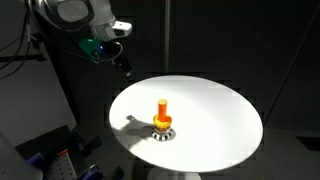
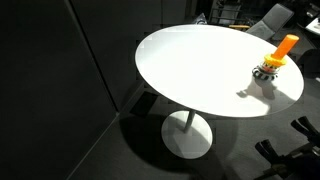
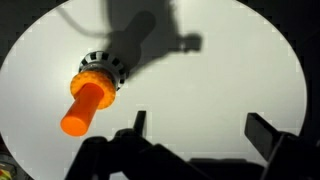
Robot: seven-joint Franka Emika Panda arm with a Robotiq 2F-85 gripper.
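An orange cylinder (image 1: 162,109) stands upright on an orange-yellow round piece (image 1: 162,123), which rests on a black-and-white base on the white round table (image 1: 220,125). From above, in the wrist view, the orange cylinder (image 3: 82,111) shows at the left, outside the fingers. My gripper is open, its two fingers wide apart with only bare tabletop between them. In exterior view 1 it hangs high at the upper left, well above and away from the stack. Exterior view 2 has the stack's orange cylinder (image 2: 286,46) at the table's right side, with the dark parts of a stand at the lower right edge.
The rest of the tabletop (image 2: 190,55) is bare. Dark curtains (image 1: 240,40) close off the back. Shadows of the arm and stack fall across the table.
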